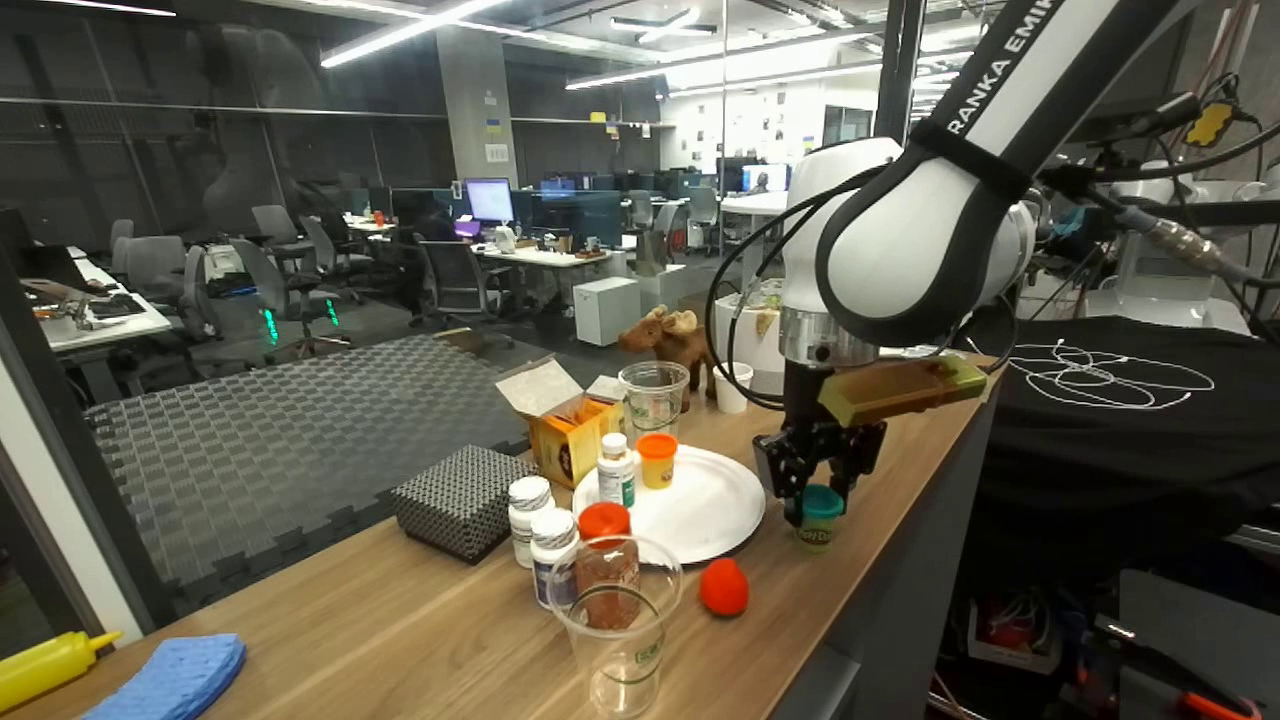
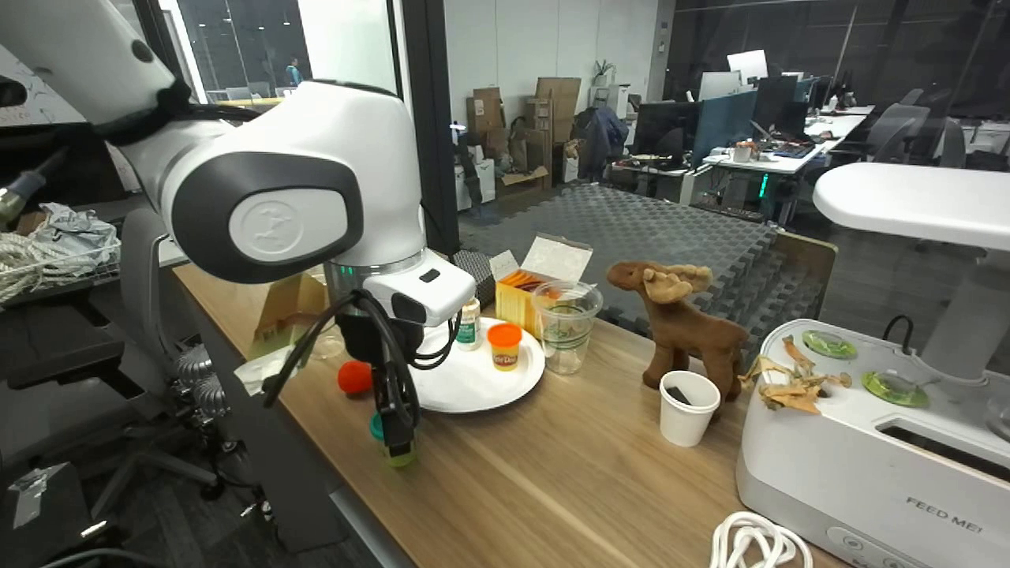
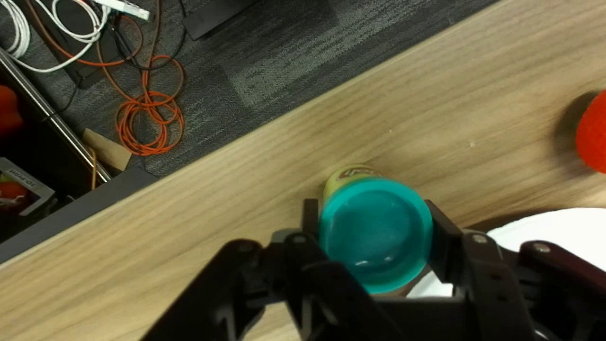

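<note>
A small Play-Doh tub with a teal lid (image 3: 375, 233) stands on the wooden tabletop near its edge. My gripper (image 1: 819, 506) is lowered around its top, one finger on each side of the lid. In the wrist view the fingers (image 3: 310, 217) stand part open, very close to the lid's sides; whether both touch it cannot be made out. In exterior view 2 the tub (image 2: 402, 458) is partly hidden behind the gripper.
A red ball (image 1: 723, 588) and a white plate (image 1: 720, 510) lie nearby. On the plate are an orange-lidded tub (image 1: 656, 461) and a white bottle (image 1: 615, 472). Farther off stand a clear cup (image 2: 565, 331), a plush moose (image 2: 691, 326) and a paper cup (image 2: 686, 416).
</note>
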